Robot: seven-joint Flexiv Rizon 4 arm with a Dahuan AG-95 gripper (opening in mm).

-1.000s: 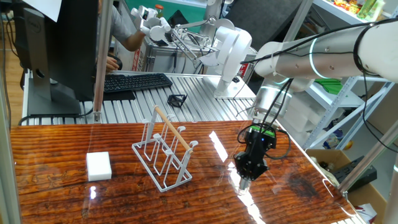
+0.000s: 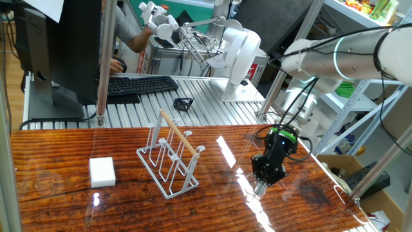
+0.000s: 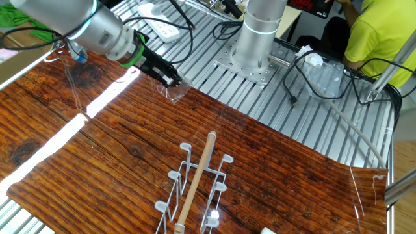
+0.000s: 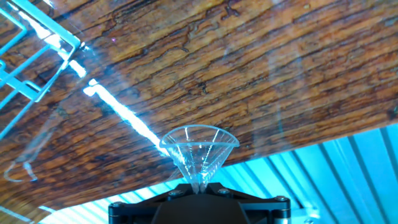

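A clear, cone-shaped glass (image 4: 199, 149) extends from my gripper, its wide rim away from the fingers and its narrow end between them. The gripper appears shut on that narrow end. In exterior view 2 the glass (image 3: 174, 93) shows faintly at the tip of the gripper (image 3: 177, 82), near the table's metal-side edge. From exterior view 1 the gripper (image 2: 262, 182) points down over the right part of the wooden surface; the glass is hard to make out against the glare. A white wire rack (image 2: 168, 161) with a wooden top bar stands to the gripper's left, apart from it.
A white block (image 2: 102, 172) lies left of the rack on the glossy wood-pattern tabletop (image 2: 58, 151). Bare tabletop separates rack and gripper. Beyond the far edge are a keyboard (image 2: 141, 85) and a small black object (image 2: 183, 103). Cables hang around the arm.
In exterior view 1 my gripper has shifted a little to the right, with the glass staying at its tip. The rack and the white block have not moved.
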